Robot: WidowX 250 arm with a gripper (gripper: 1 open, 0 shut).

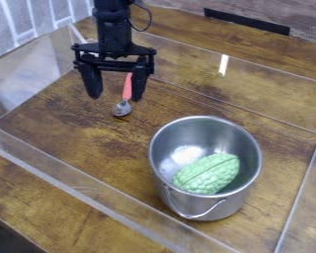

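My black gripper (112,83) hangs open over the back left of the wooden surface, nothing held between its fingers. Just beside and beyond it lies a utensil with a red handle (127,87) and a rounded silver end (121,108). At the lower right stands a steel pot (170,153) with a bail handle, holding a pale green bumpy vegetable (205,174).
Clear low walls or panels border the wooden surface (75,133) on the left, back and right. The middle and left front of the surface are bare.
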